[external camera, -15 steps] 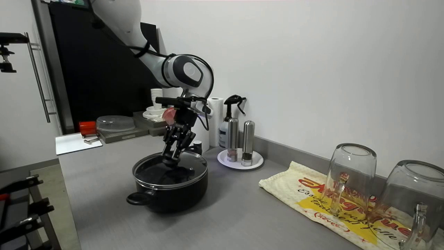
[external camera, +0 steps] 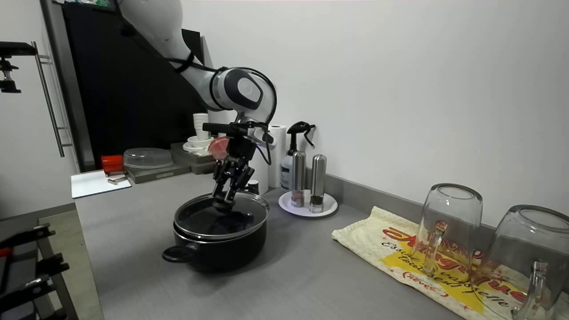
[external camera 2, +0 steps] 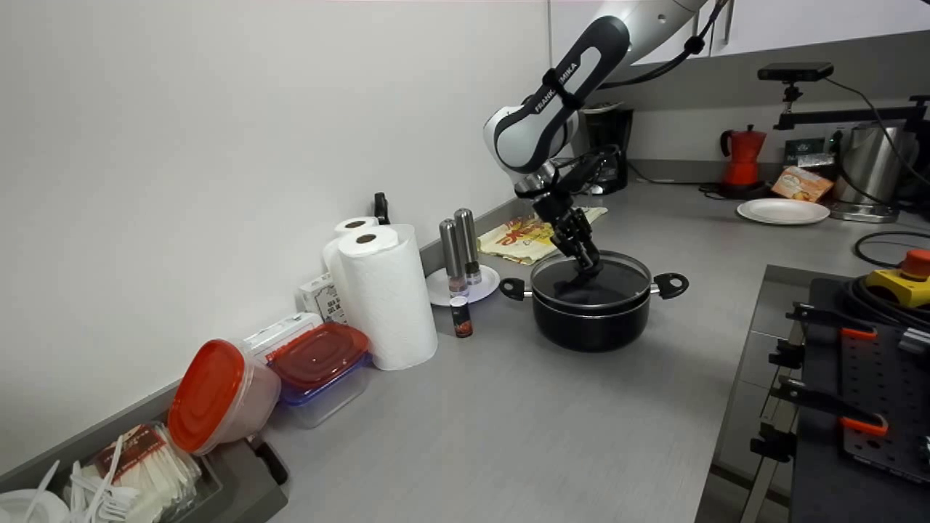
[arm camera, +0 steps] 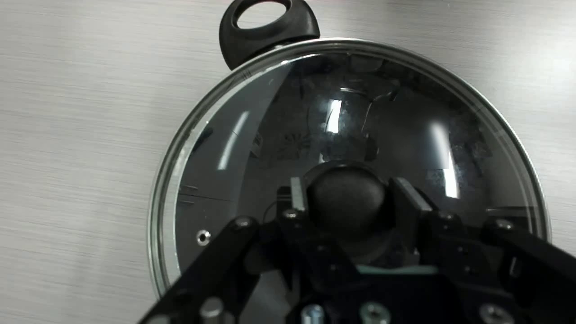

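Observation:
A round glass lid [external camera: 197, 221] with a metal rim lies over the black two-handled pot [external camera: 229, 258]. In the wrist view, the lid's round black knob [arm camera: 348, 197] stands between the two fingers, and my gripper [external camera 2: 585, 266] is shut on it from above. A strip of the pot's rim shows under the lid in exterior view 1; whether the lid rests fully on it, I cannot tell. One pot handle [arm camera: 270, 35] shows at the top of the wrist view. The pot's inside is dark behind the glass.
Two steel grinders [external camera: 318, 181] stand on a white plate [external camera: 333, 207] near the wall. Paper towel rolls [external camera 2: 383, 305] and a small spice jar [external camera 2: 461, 318] are close by. Upturned glass mugs [external camera: 450, 229] rest on a cloth [external camera: 373, 234]. The counter [external camera 2: 523, 436] in front is clear.
My gripper and the lid have shifted slightly to the right in exterior view 1, and more of the pot's rim shows at the lower left. The pot has stayed put.

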